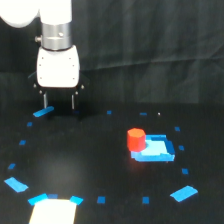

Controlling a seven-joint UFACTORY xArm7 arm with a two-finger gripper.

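Observation:
A small red block (136, 139) with a many-sided outline sits at the left part of a blue-edged square (168, 156) whose inside is pale. I cannot tell whether that square is a shallow tray or tape on the table. My gripper (59, 99) is at the upper left, well apart from the red block. Its two thin dark fingers point down and stand wide apart. Nothing shows between them.
Blue tape strips and small blue squares mark the dark table, among them a strip (184, 193) at the lower right. At the bottom left lies a cream-coloured square (53, 212), cut off by the frame. The table's middle is clear.

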